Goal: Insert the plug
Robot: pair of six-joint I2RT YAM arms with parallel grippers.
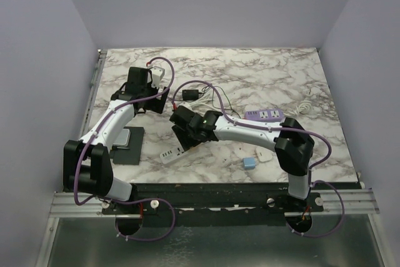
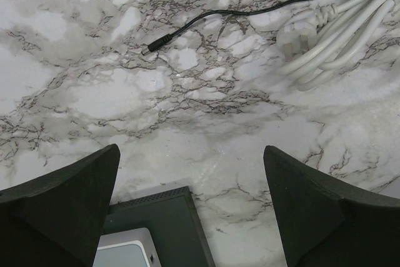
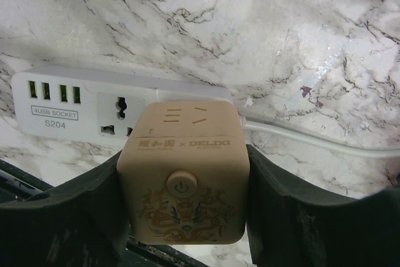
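Observation:
A tan, square-faced plug block [image 3: 185, 182] with printed lettering and a power button is held in my right gripper, whose fingers press its two sides. It covers the right end of a white power strip [image 3: 75, 105]; whether its prongs sit in the sockets is hidden beneath it. The strip's USB ports and one socket still show to the left. In the top view, the strip [image 1: 172, 155] lies near the front edge under my right gripper. My left gripper is open above the marble table, nothing between its fingers.
A black box with a white device [image 2: 128, 248] lies below the left gripper. A black adapter [image 1: 190, 95] and white cables sit at the back. A purple strip [image 1: 264, 115] and a blue block [image 1: 249, 162] are at the right.

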